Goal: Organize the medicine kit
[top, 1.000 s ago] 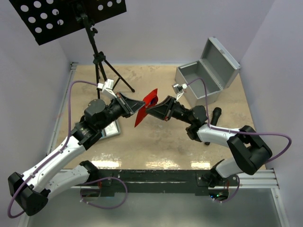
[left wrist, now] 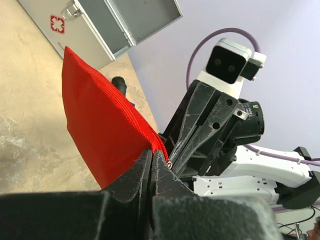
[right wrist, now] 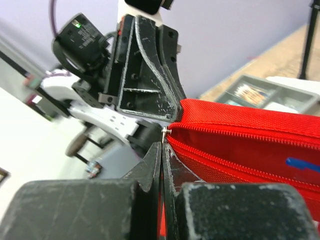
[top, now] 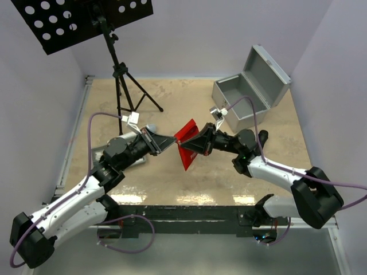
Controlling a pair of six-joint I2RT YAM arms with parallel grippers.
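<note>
A red zippered pouch (top: 187, 157) hangs in the air between my two grippers, above the table. In the left wrist view my left gripper is shut on the pouch's upper edge at one end. The right gripper is shut at the same end, with the small metal zipper pull (right wrist: 165, 132) running into its fingertips. The zipper mouth stands open in the right wrist view, and a blue item (right wrist: 300, 164) shows inside. The grey medicine case (top: 232, 94) stands at the back right with its lid raised; its visible interior looks empty.
A divided tray (right wrist: 272, 95) with small items lies at the left, partly under the left arm in the top view. A black stand (top: 119, 71) rises at the back left. A dark object (top: 262, 137) lies behind the right arm. The table's back middle is clear.
Both grippers and the pouch have shifted right and slightly toward the front. The pouch has turned.
</note>
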